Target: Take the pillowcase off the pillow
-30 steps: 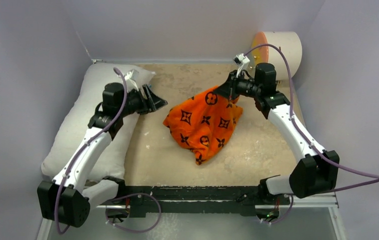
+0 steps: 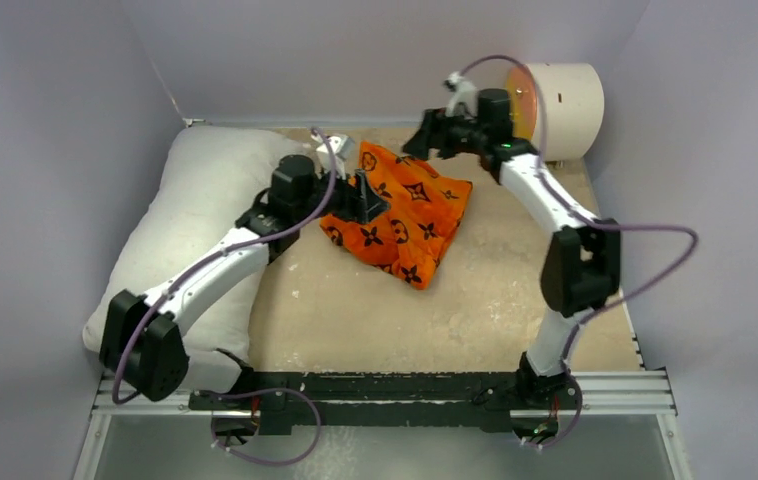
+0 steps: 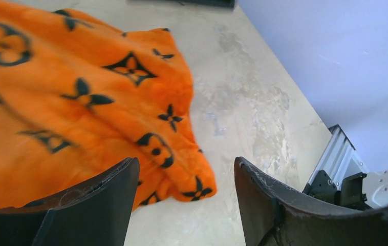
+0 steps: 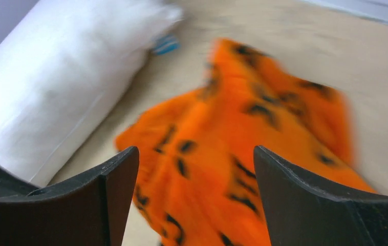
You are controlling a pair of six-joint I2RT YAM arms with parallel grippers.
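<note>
The bare white pillow [image 2: 195,200] leans along the left side in the top view. Apart from it, the orange pillowcase [image 2: 420,215] with dark motifs lies rumpled mid-table. My left gripper [image 2: 373,203] is over the pillowcase's left part; in the left wrist view its fingers [image 3: 123,179] stand apart, nothing gripped between them. My right gripper [image 2: 417,145] hovers by the pillowcase's far edge. Its fingers [image 4: 117,179] are also spread in the right wrist view, with orange cloth [image 4: 222,154] visible beyond them and none pinched.
A white cylinder [image 2: 570,110] with an orange end rests at the back right. Walls enclose the table on the left, back and right. Bare tabletop [image 2: 355,330] lies in front of the pillowcase and to its right.
The cloth's far edge is now further back and left, and the right gripper has come away from it. My left gripper has moved right from beside the pillow to over the pillowcase.
</note>
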